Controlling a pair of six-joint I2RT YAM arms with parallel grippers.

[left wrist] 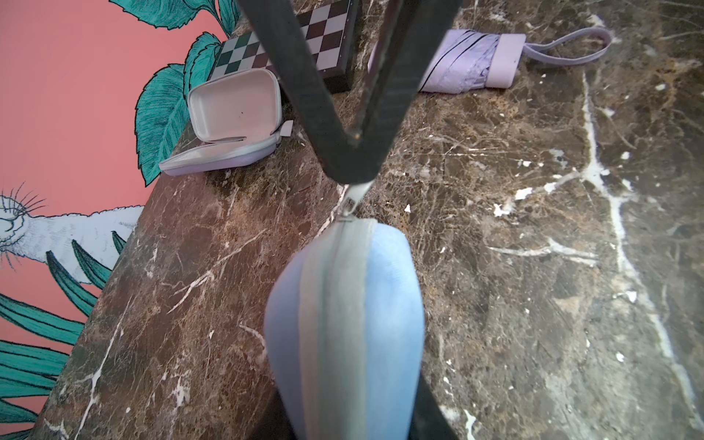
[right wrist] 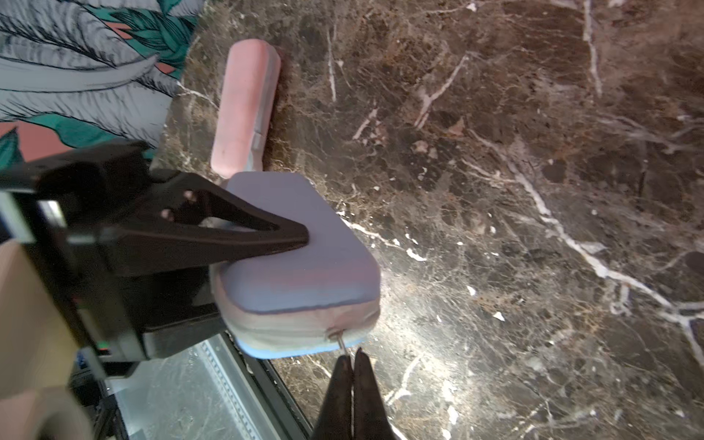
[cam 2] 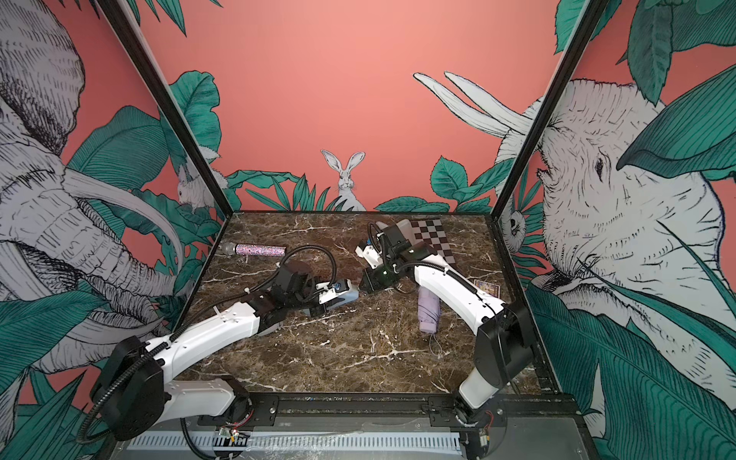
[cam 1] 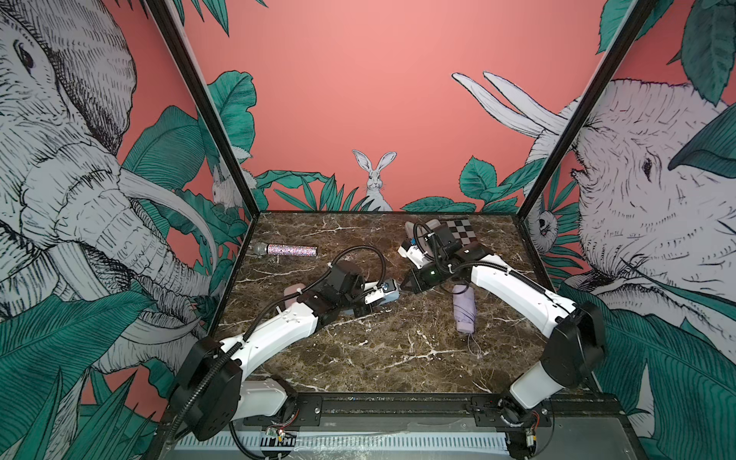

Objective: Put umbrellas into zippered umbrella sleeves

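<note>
A closed blue sleeve (left wrist: 396, 315) with a pale zip band is held above the table by my left gripper (cam 1: 377, 297), shut on its sides. Its metal zipper pull (left wrist: 355, 196) sticks out from the end. My right gripper is shut, and the pull runs up to its fingertips and seems pinched there. Whether an umbrella lies inside the blue sleeve is hidden. A folded lilac umbrella (cam 1: 464, 308) with a wrist loop rests on the right side of the table. An open, empty-looking lilac sleeve (left wrist: 236, 110) stands at the back.
A closed pink sleeve (right wrist: 245, 110) lies behind my left gripper. At the back left is a glittery pink cylinder (cam 1: 291, 250); a chequered box (cam 1: 462, 230) sits at the back right. A small picture card (cam 2: 487, 289) lies near the right edge. The front middle is clear.
</note>
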